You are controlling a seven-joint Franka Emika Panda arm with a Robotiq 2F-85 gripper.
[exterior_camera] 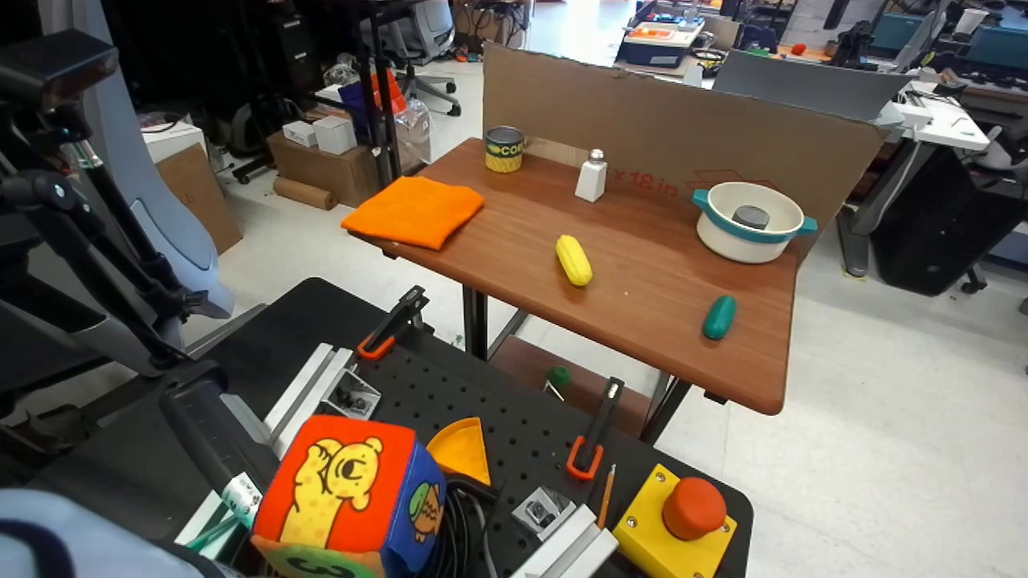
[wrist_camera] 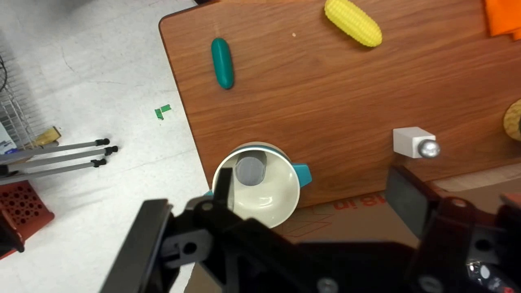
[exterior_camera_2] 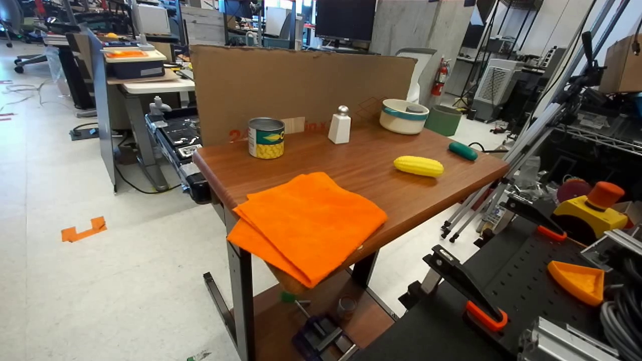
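In the wrist view my gripper is open, its dark fingers (wrist_camera: 412, 201) wide apart with nothing between them. It hangs over the back side of the wooden table, clear of everything on it. A cream pot (exterior_camera: 742, 246) with teal handles stands at the table's far right corner and holds a grey round object (wrist_camera: 251, 168). A green oblong piece (exterior_camera: 720, 317) lies near the right front, a yellow corn cob (exterior_camera: 574, 260) near the middle. Toward the back is a white shaker (exterior_camera: 592, 179) with a metal top, upright. Neither exterior view shows the gripper.
A corn can (exterior_camera_2: 266, 138) stands at the back left, and a folded orange cloth (exterior_camera_2: 313, 222) drapes over the left front edge. Cardboard (exterior_camera: 665, 135) walls off the table's back. Bare wood lies between the corn cob, shaker and pot.
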